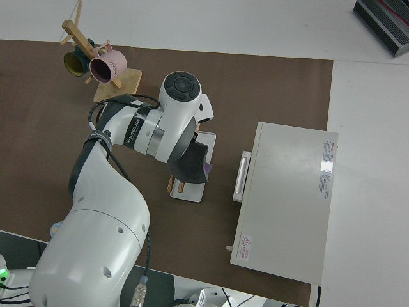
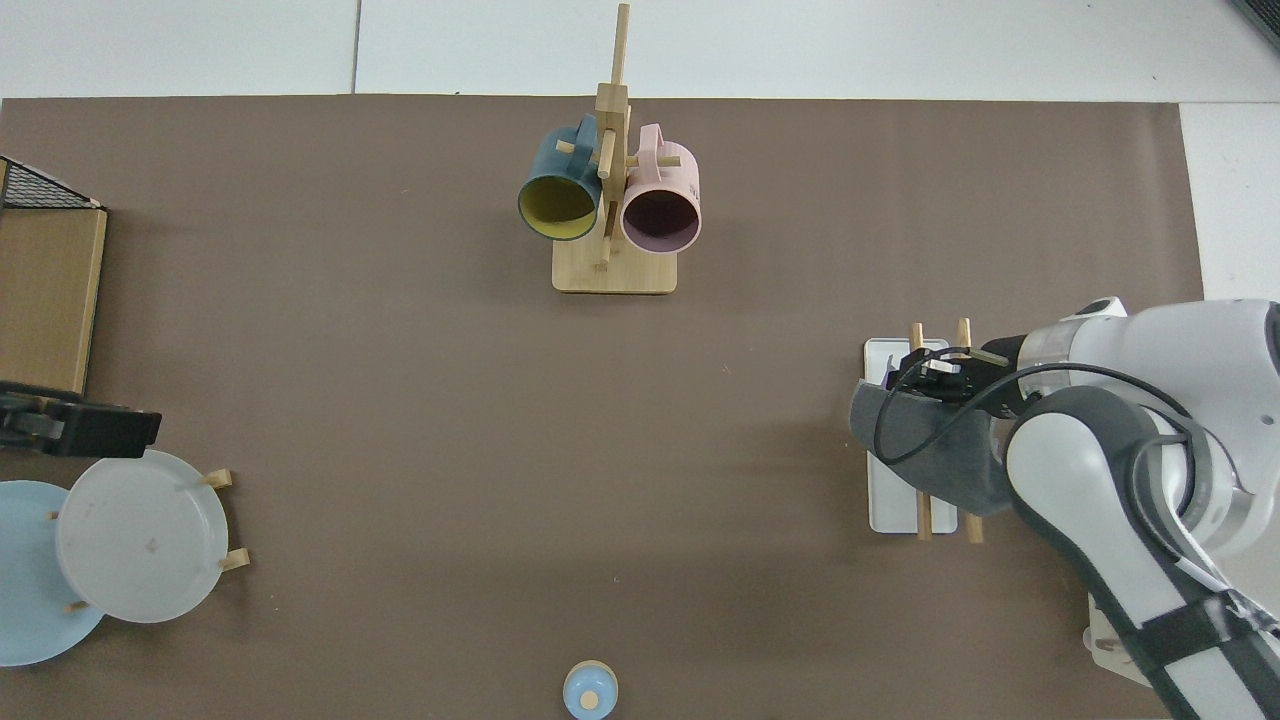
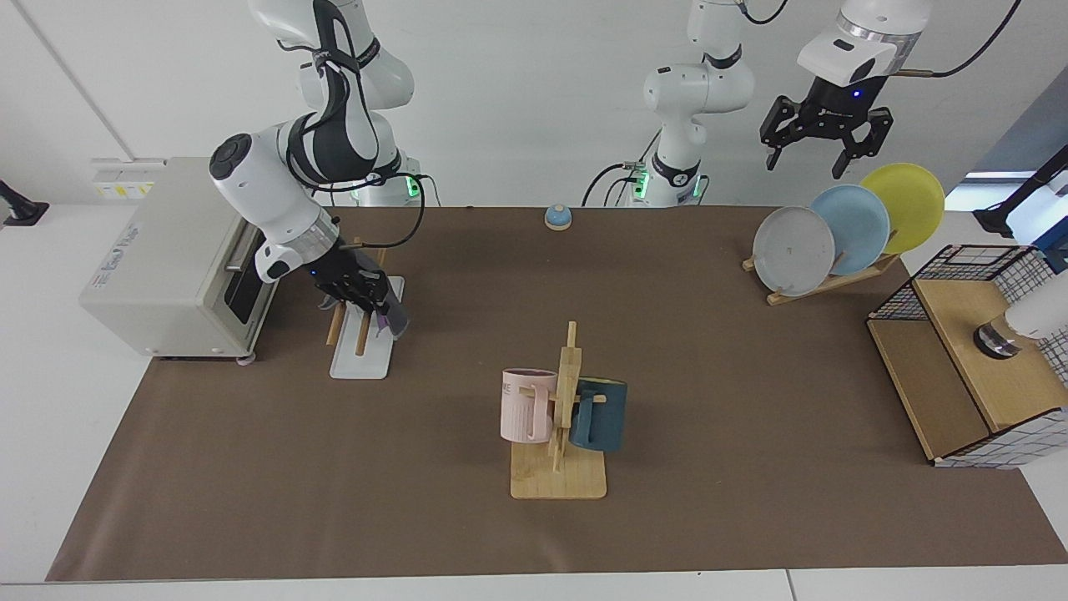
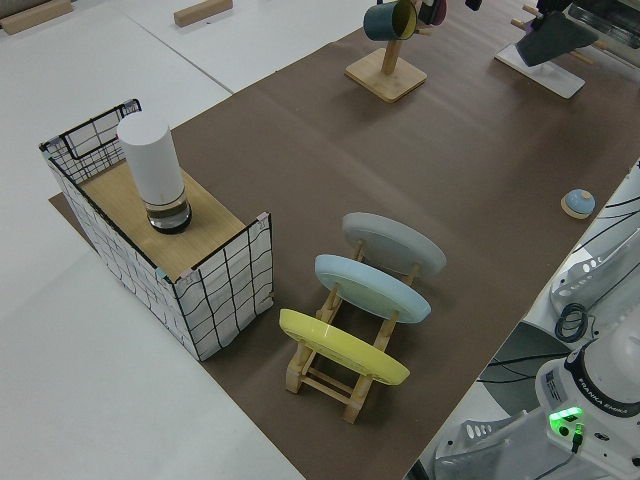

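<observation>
One arm's black gripper [image 3: 365,295] is low over a white stand with wooden bars [image 2: 893,492] on the mat's right in the top view, with a dark grey piece [image 2: 915,438] at it; its fingertips are hidden, so whether it is open or shut is unclear. The other black gripper [image 3: 823,140] hangs high above the plates in the left camera view, its fingers apart and empty. A blue mug [image 2: 555,186] and a pink mug [image 2: 660,192] hang on a wooden tree in the middle back.
White [image 2: 140,540], blue [image 2: 30,564] and yellow [image 3: 911,190] plates stand in a rack. A wire-sided wooden shelf [image 2: 48,288] is beside them. A white appliance [image 1: 287,204] flanks the stand. A small blue object [image 2: 590,690] lies near the edge. The mat's middle is clear.
</observation>
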